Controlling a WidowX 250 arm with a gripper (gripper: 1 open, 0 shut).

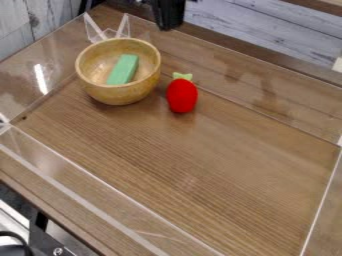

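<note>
My dark gripper (170, 18) hangs at the top centre of the camera view, partly cut off by the frame edge, above and behind the bowl; whether its fingers are open or shut is hard to make out. A wooden bowl (146, 81) holds a pale green oblong block (122, 68). Right of the bowl lies a red rounded object (183, 97), with a small light-green leafy shape (185, 76) just behind it.
The wooden table (241, 180) is clear across the front and right. A pale clear or white angular thing (107, 25) stands behind the bowl, near the wall at the back left.
</note>
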